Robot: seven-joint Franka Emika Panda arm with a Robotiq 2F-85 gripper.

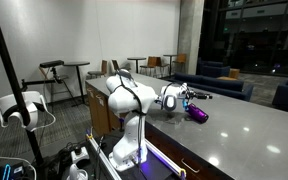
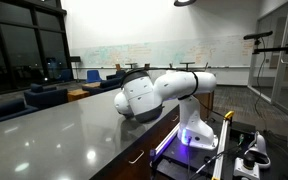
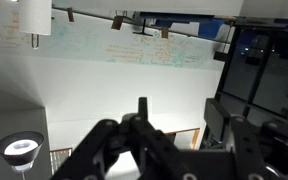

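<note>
A purple cup-like object tilts to one side just below the end of the arm in exterior view 1. Whether it touches the table is hard to tell. In the wrist view my gripper has its dark fingers apart, with no object between them. The purple object does not show there, and the arm's bulk hides that spot in exterior view 2.
The long grey table is largely clear toward the front right. Blue sofas stand beyond its far side. A whiteboard spans the wall in the wrist view.
</note>
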